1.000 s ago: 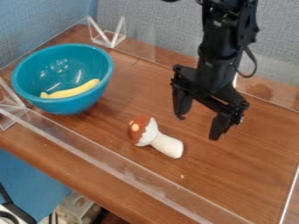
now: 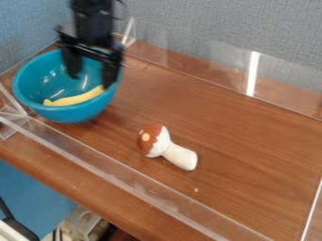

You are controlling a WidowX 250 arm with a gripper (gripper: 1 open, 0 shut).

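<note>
The black gripper (image 2: 89, 58) is at the upper left, blurred, with its open fingers over the teal bowl (image 2: 73, 110). A yellow banana-like toy (image 2: 75, 97) lies in the bowl, below the fingers; whether they touch it cannot be told. A toy mushroom (image 2: 169, 150) with a red-brown spotted cap and white stem lies on its side on the wooden table (image 2: 239, 141), to the right of and in front of the bowl.
Clear plastic edging runs along the back and front of the table, with a grey wall (image 2: 227, 28) behind. The right half of the table is bare. Cables and a device sit below the front left edge.
The gripper has moved quickly left from above the right half of the table to over the bowl. The mushroom and bowl appear in the same places.
</note>
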